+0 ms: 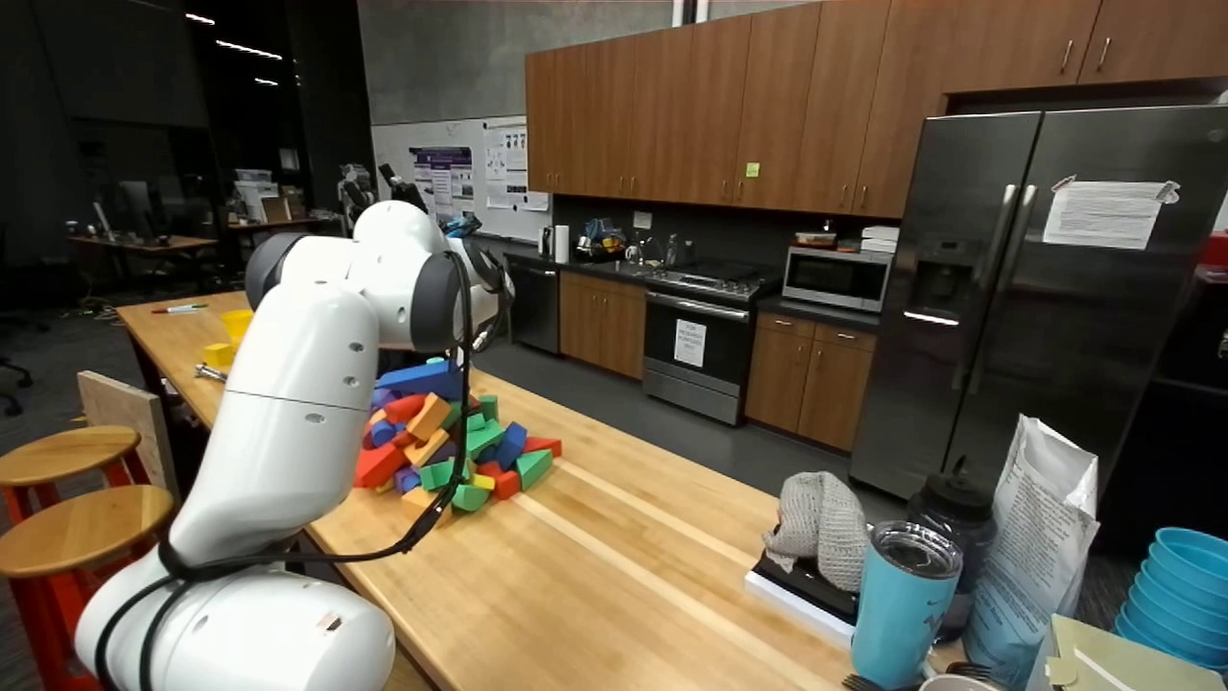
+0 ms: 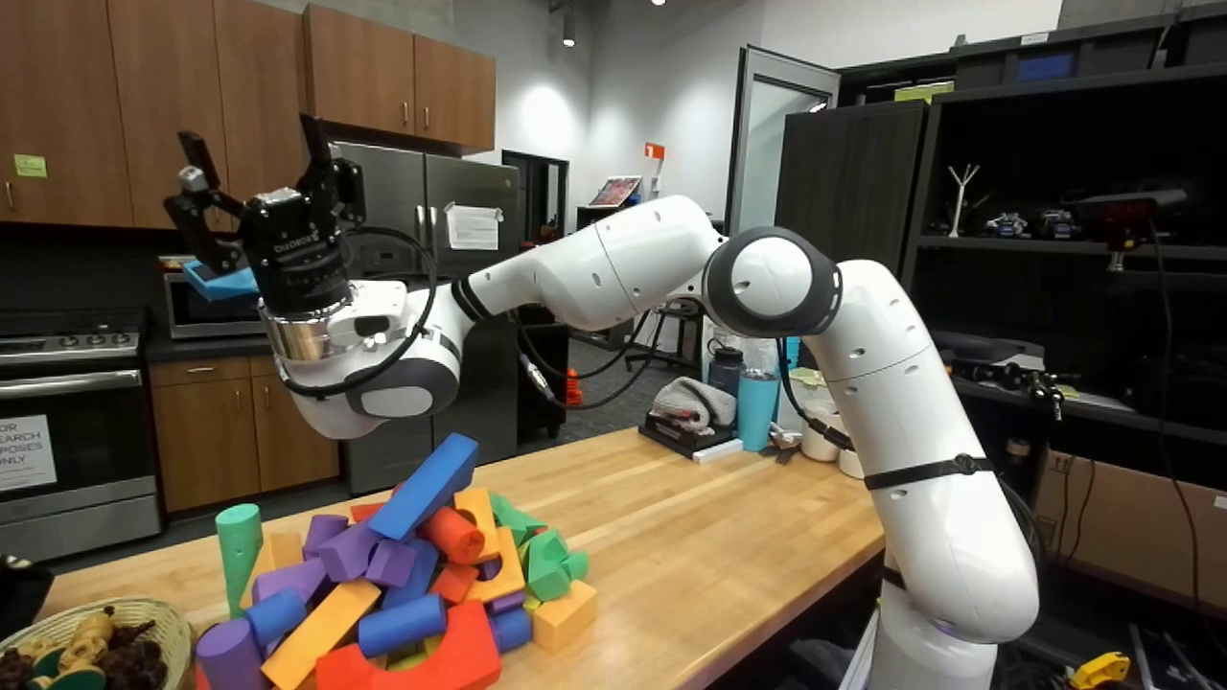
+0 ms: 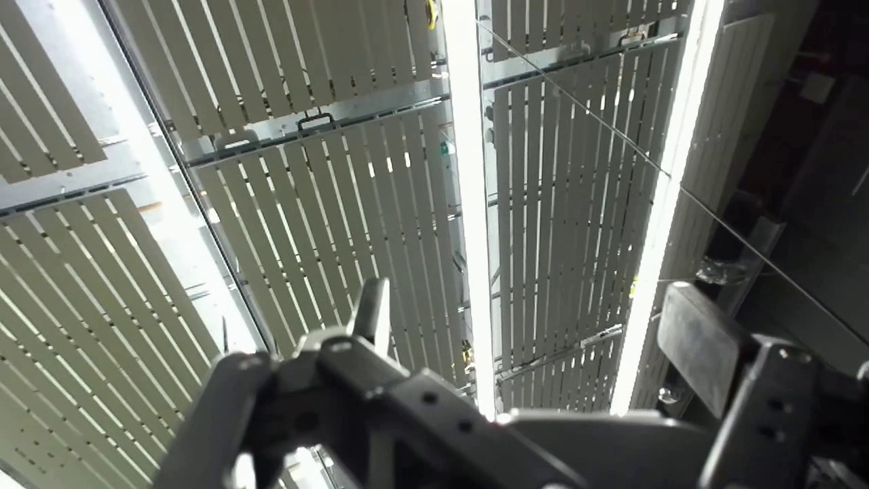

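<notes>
My gripper [image 2: 254, 144] points up at the ceiling, high above the left part of the table in exterior view 2. Its fingers [image 2: 316, 138] are spread wide with nothing between them. In the wrist view the open gripper faces only ceiling panels and bright lights. Exterior view 1 mostly hides the gripper behind the white arm [image 1: 294, 403]. A heap of coloured blocks lies on the wooden table [image 2: 702, 540], well below the gripper. A long blue block [image 2: 426, 485] leans on top of the heap, and a green cylinder [image 2: 240, 546] stands at its left.
A basket [image 2: 173, 638] sits left of the heap. A turquoise tumbler [image 1: 906, 605], a grey cloth [image 1: 823, 518] and a white bag [image 1: 1036, 541] crowd the table's other end. Between them and the blocks the tabletop is bare. Stools [image 1: 86, 530] stand beside the table.
</notes>
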